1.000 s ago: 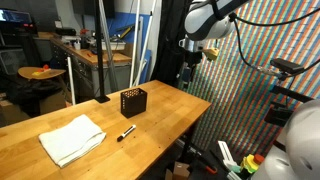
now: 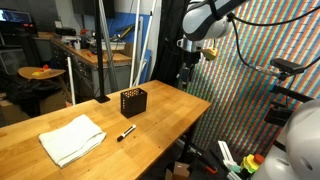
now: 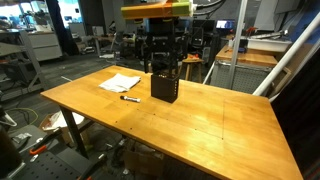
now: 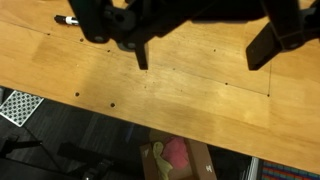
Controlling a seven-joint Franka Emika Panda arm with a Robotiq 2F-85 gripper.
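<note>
High over the right part of the table, my gripper (image 2: 186,77) stands open, clear of the tabletop. In the wrist view only bare wood shows between its wide-apart fingers (image 4: 129,25). A black mesh box (image 2: 133,102) stands upright mid-table, well away from the gripper. Nearer the front edge lies a dark marker (image 2: 126,132) with a white part; its end also shows in the top left of the wrist view. The white cloth (image 2: 72,140) lies folded on the table's left side. In the second exterior view, the arm hides part of the box (image 3: 165,87).
The wooden table (image 3: 220,130) has a wide bare area on the box's gripper side. An open cardboard box (image 4: 180,158) sits below the table's front edge. Thin poles rise behind the table (image 2: 137,45).
</note>
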